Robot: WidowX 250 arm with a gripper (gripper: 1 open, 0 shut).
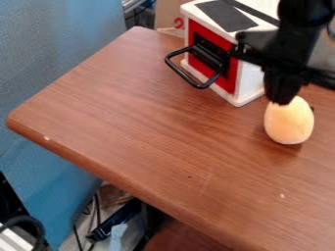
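My black gripper hangs at the upper right, just above a pale egg-shaped object standing on the wooden table. Its fingers are dark and overlap one another, so I cannot tell whether they are open or shut.
A white and red box with a black loop handle stands at the back right, behind the gripper. A cardboard box is behind it. The table's left and middle are clear; its left edge borders a blue surface, with cables below.
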